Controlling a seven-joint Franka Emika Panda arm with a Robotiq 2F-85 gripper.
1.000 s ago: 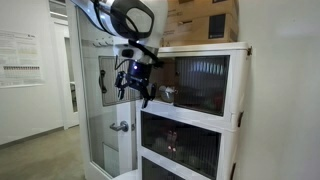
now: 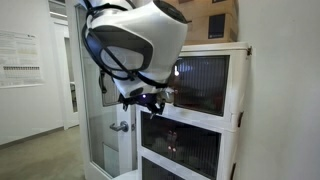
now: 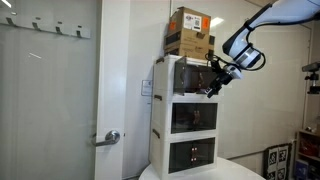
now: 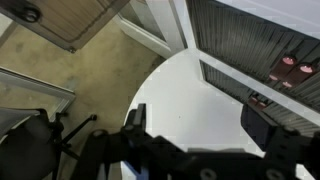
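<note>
A white cabinet (image 2: 243,85) has several tiers of dark ribbed doors. Its top right door (image 2: 201,84) is closed, while in the wrist view a ribbed door panel (image 4: 70,18) juts outward at upper left, away from the cabinet front. My gripper is open, its two dark fingertips wide apart, with only the white table (image 4: 175,95) showing below and between them. In exterior view 1 the arm hides the top left compartment and much of the door there. In exterior view 2 the gripper (image 3: 212,90) hangs in front of the upper tier.
Cardboard boxes (image 2: 210,24) are stacked on the cabinet. Reddish-brown handles (image 4: 283,68) show on closed doors in the wrist view. A black chair (image 4: 35,140) stands on the floor beyond the table. A larger room door (image 3: 112,90) with a lever handle is left of the cabinet.
The arm has come nearer exterior camera 1 and looks larger.
</note>
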